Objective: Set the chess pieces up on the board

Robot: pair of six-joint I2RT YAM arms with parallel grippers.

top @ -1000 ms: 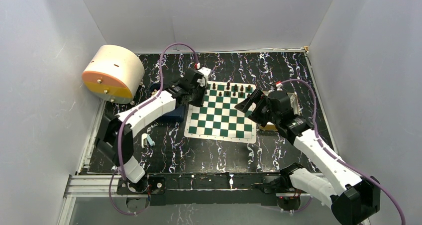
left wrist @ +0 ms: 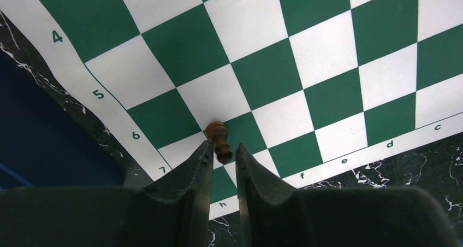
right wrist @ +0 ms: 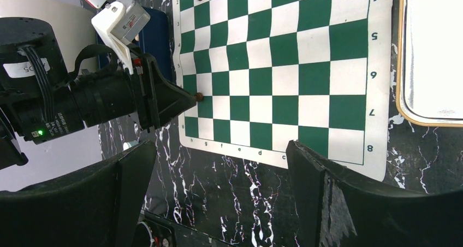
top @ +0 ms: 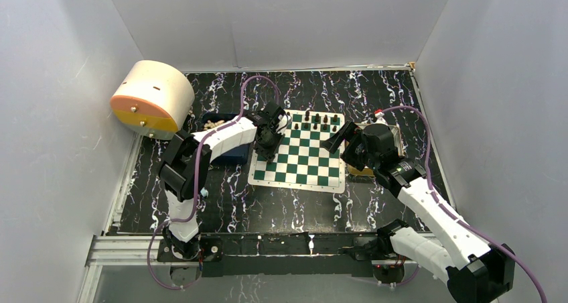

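My left gripper is shut on a brown chess piece (left wrist: 218, 133), seen tilted between its fingertips over the board's edge squares near the numbers 6 and 7. The green and white chessboard (top: 298, 159) lies flat in the middle of the table. In the right wrist view a bit of that brown piece (right wrist: 199, 96) shows at the left gripper's tip. Several dark pieces (top: 316, 118) stand in rows at the board's far side. My right gripper is open above the board's right side, nothing between its fingers.
A dark blue bin (top: 231, 157) with light pieces (top: 213, 124) stands left of the board, partly under the left arm. To the right is a tray (right wrist: 437, 50), partly hidden by the right arm. Black marble table in front of the board is clear.
My left arm has swung toward the front and right, bringing its gripper from the board's far left corner area down along the left edge. The right arm has shifted only slightly.
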